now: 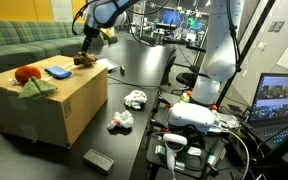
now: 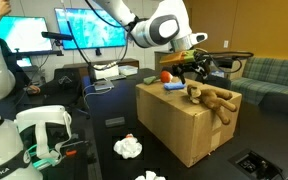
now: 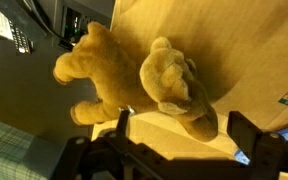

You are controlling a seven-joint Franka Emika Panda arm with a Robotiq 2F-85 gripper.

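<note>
A brown plush toy (image 2: pixel 216 100) lies on top of the cardboard box (image 2: pixel 166 122), near one edge. In the wrist view the toy (image 3: pixel 102 68) is spread below my gripper, its head and one limb between and beyond the fingertips. The fingers stand wide apart and nothing is held. In exterior view 1 the gripper (image 1: pixel 94 38) hangs above the toy (image 1: pixel 84 60); whether they touch cannot be seen.
Also on the box lie a red round object (image 1: pixel 27 74), a blue flat item (image 1: pixel 58 72) and a green cloth (image 1: pixel 38 88). White crumpled things (image 1: pixel 121 120) and a dark block (image 1: pixel 99 160) lie on the dark table beside the box. A green sofa (image 1: pixel 29 38) stands behind.
</note>
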